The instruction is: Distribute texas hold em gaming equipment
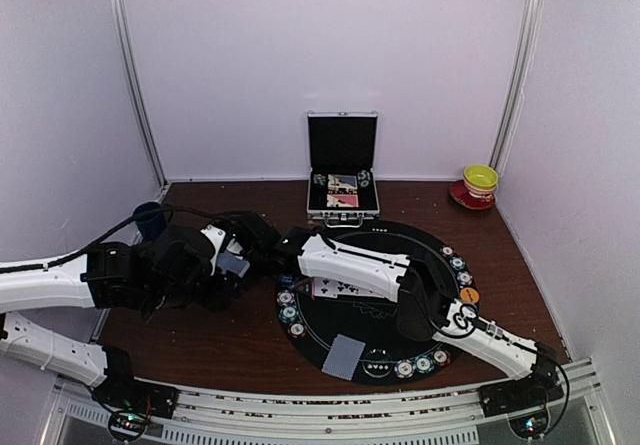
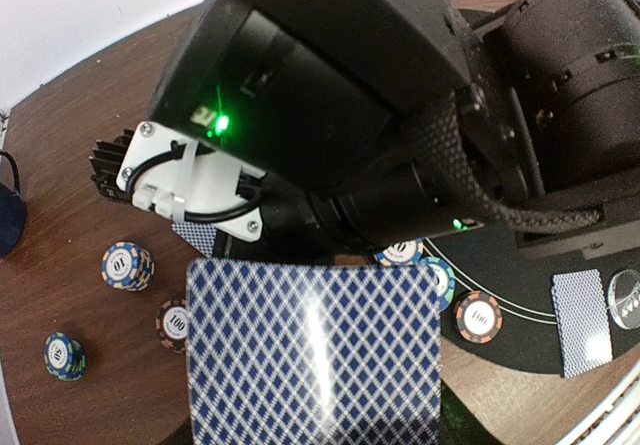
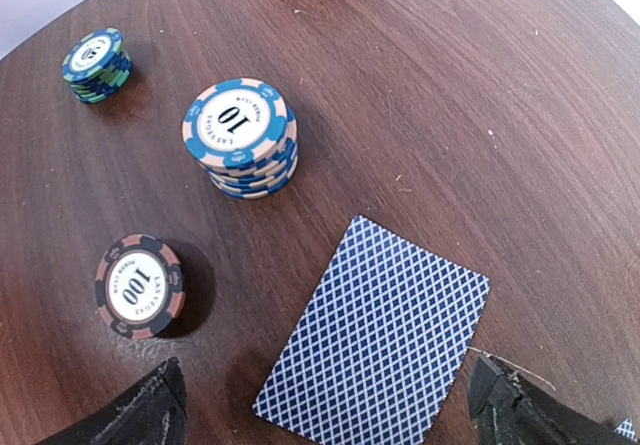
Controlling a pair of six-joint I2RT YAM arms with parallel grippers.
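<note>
In the left wrist view a blue-checked card deck (image 2: 315,350) fills the lower middle, with my left gripper shut on it. The top view shows that deck (image 1: 233,264) at the left of the dark mat. My right gripper is open above the wooden table, nothing between its fingers. Below it a blue-backed card (image 3: 375,340) lies flat. Chips stand beyond that card: a stack marked 10 (image 3: 240,135), a black-and-brown 100 chip (image 3: 140,287) and a green-blue 50 stack (image 3: 97,65). Face-up cards (image 1: 345,288) on the mat are partly covered by my right arm.
A round black mat (image 1: 330,340) carries several chip stacks round its edge and a blue-backed card (image 1: 344,357). An open silver case (image 1: 342,215) stands at the back. Bowls (image 1: 480,178) sit back right, a dark cup (image 1: 150,221) left. My arms cross closely.
</note>
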